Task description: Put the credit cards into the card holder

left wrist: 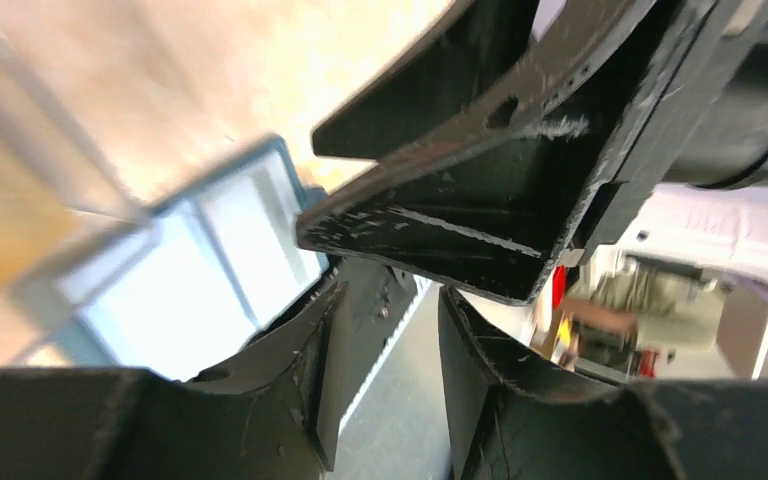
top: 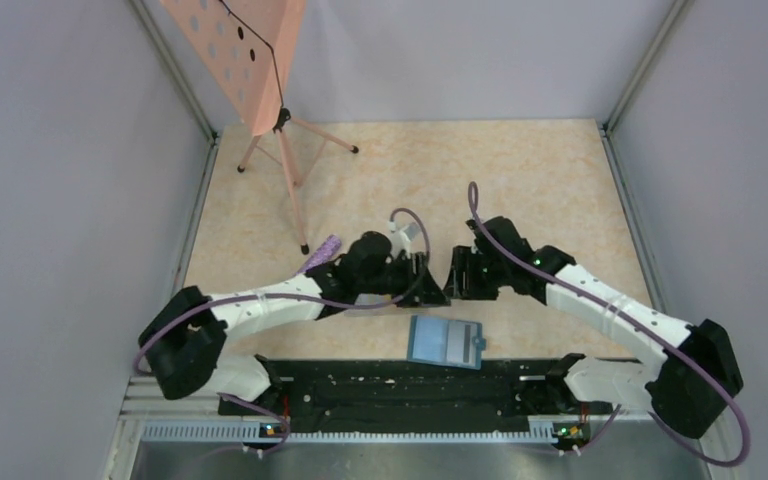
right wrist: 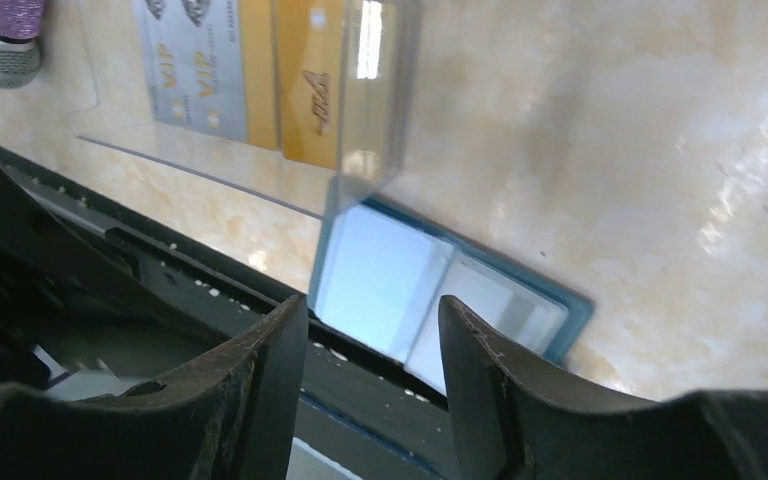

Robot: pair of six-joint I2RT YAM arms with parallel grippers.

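The blue card holder (top: 446,341) lies spread open near the table's front edge. Its pale inner panels (right wrist: 383,278) show in the right wrist view with no yellow card visible on them; whether a card is tucked inside cannot be told. Above and behind the holder, my left gripper has its fingers apart and nothing between them. Close beside it, my right gripper is open and empty. Inside a clear box left of the holder are a grey VIP card (right wrist: 193,75) and a yellow card (right wrist: 309,85); the left arm mostly covers that box from above.
The clear box's wall (right wrist: 370,110) rises close to the holder's left edge. A purple microphone (top: 321,253) lies at the left behind the left arm. A pink stand (top: 291,185) occupies the back left. The table's back and right are otherwise free.
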